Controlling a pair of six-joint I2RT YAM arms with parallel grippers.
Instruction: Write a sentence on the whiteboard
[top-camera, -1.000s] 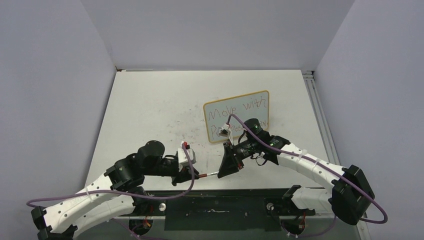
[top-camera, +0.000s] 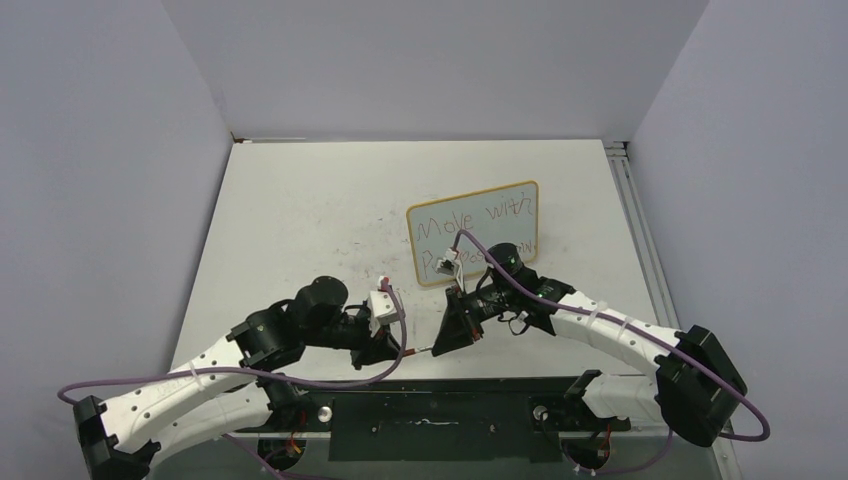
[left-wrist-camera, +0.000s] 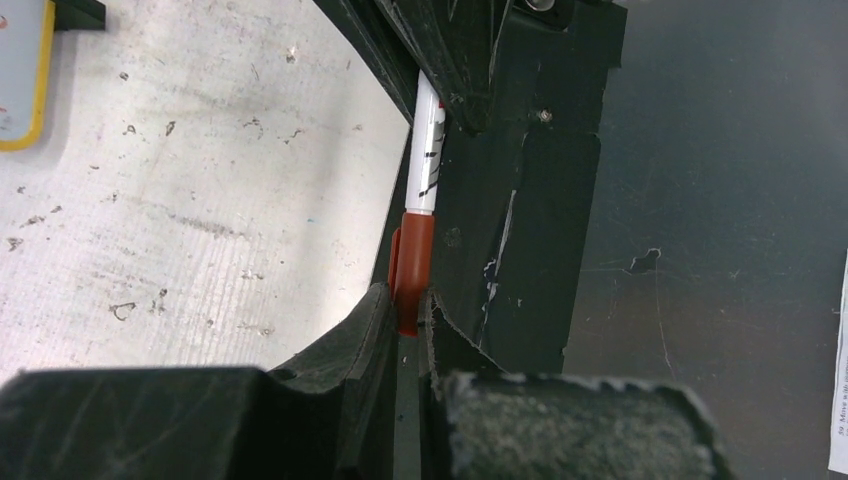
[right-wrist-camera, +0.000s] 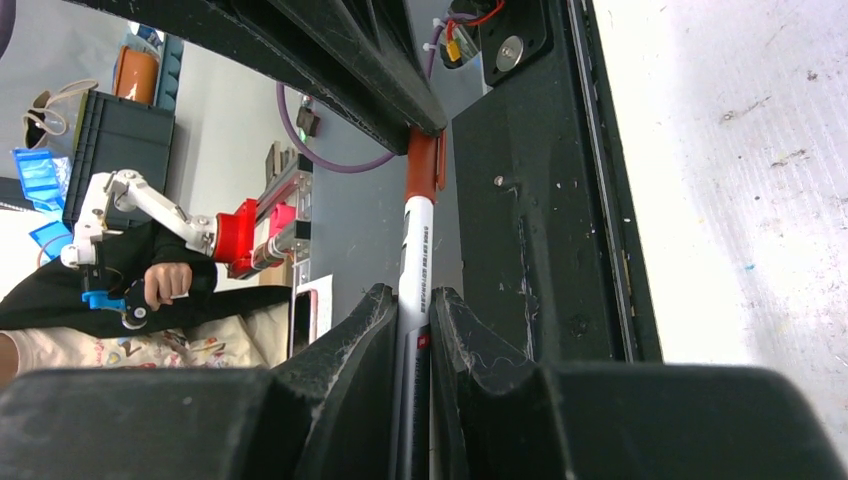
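Note:
The small whiteboard (top-camera: 478, 238), yellow-edged, lies on the table with "Move with" in red on its upper line; the right arm partly covers the second line. Between my grippers, at the table's front, is a white marker (right-wrist-camera: 416, 250) with a red-brown cap (left-wrist-camera: 413, 265). The cap end is held by my left gripper (top-camera: 403, 352), shut on it. My right gripper (top-camera: 436, 350) is shut around the white body farther along. Cap and body look joined in both wrist views, with the body's far end hidden by the right fingers (right-wrist-camera: 475, 345).
The white tabletop (top-camera: 300, 200) is bare to the left and behind the board. A dark panel (top-camera: 445, 430) runs along the front edge, below the marker. Purple cables (top-camera: 640, 335) loop over both arms. Grey walls stand at the sides and back.
My left gripper has shifted a little to the right, closer to the right gripper, and less of the marker shows between them. The right arm has barely moved.

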